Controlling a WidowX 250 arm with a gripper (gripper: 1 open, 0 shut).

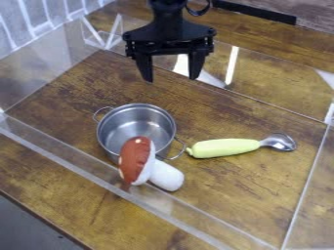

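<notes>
My black gripper (170,64) is high at the top centre of the camera view, open, its two fingers apart with nothing between them. Below it a metal pot (137,122) with wire handles sits on the wooden surface. A red and white toy mushroom (136,160) leans over the pot's front rim, its white stem pointing to the front right. To the right lies a pale yellow-green scoop (225,147) with a metal head pointing right.
Clear transparent walls border the wooden work surface (78,88) on the sides and front. The left and back areas of the surface are free.
</notes>
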